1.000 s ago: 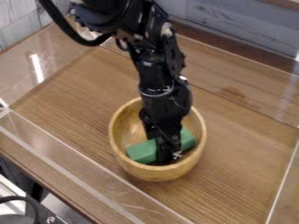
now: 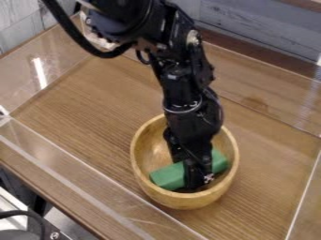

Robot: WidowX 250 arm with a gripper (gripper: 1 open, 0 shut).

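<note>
My black gripper [image 2: 194, 173] reaches down into a round wooden bowl [image 2: 148, 150] in the lower middle of the camera view. A green block [image 2: 168, 176] lies in the bowl, passing behind or between the gripper's fingers. The fingertips are dark and overlap the block, so whether they hold it cannot be made out.
The wooden tabletop [image 2: 88, 112] is clear to the left and right of the bowl. A pale panelled wall [image 2: 264, 47] runs along the back. A black cable [image 2: 18, 214] shows at the lower left, off the table's edge.
The gripper, bowl and green block have shifted to the right in the view over the last second, with the bowl ending slightly lower and farther right.
</note>
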